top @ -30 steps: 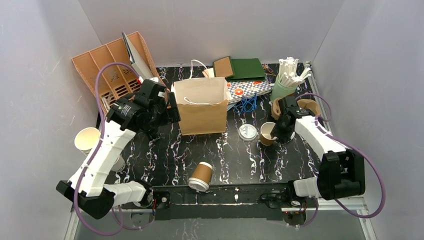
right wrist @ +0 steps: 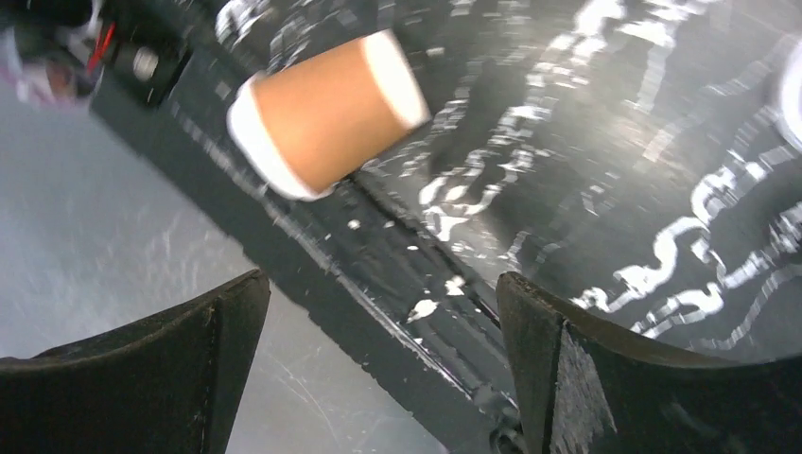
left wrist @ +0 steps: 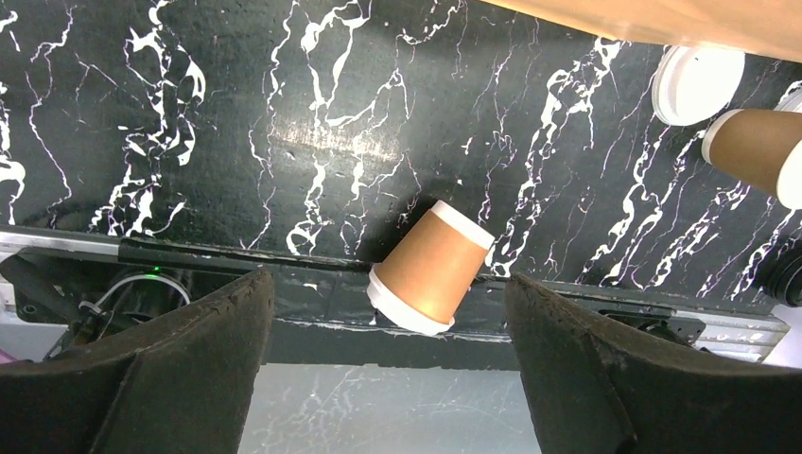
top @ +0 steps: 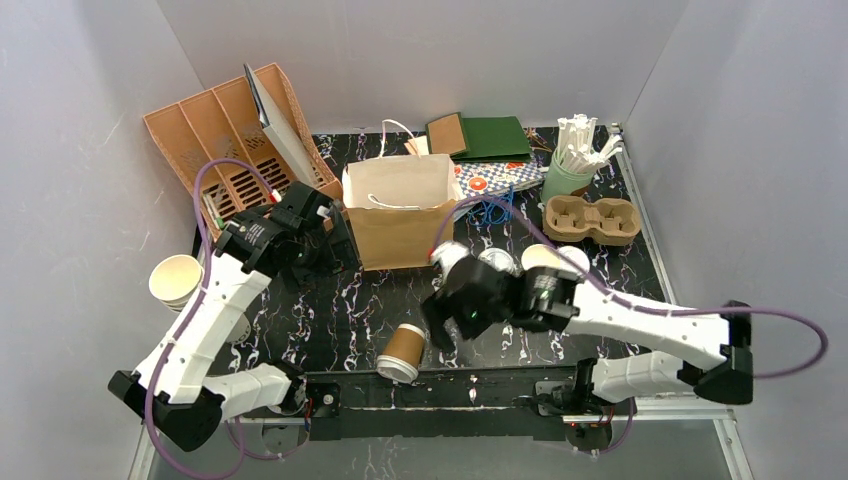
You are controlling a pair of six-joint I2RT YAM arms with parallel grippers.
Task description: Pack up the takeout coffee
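A lidded brown coffee cup (top: 402, 350) lies on its side at the table's front edge, also seen in the left wrist view (left wrist: 430, 265) and blurred in the right wrist view (right wrist: 326, 109). My left gripper (top: 325, 250) is open above the table's left part, the cup between and beyond its fingertips in its view. My right gripper (top: 455, 325), open and blurred, is above and just right of that cup. An open kraft paper bag (top: 405, 235) stands mid-table. A white lid (left wrist: 698, 80) and a second cup (left wrist: 757, 151) are to the right of it.
A cardboard cup carrier (top: 590, 218), a holder of white sticks (top: 570, 165) and green folders (top: 490, 135) sit at the back right. An orange rack (top: 200, 130) and stacked cups (top: 175, 280) are at the left. The front middle is mostly clear.
My right gripper has swept leftward and forward from the right-hand cup to near the lying cup. My left gripper has shifted slightly downward in the top view.
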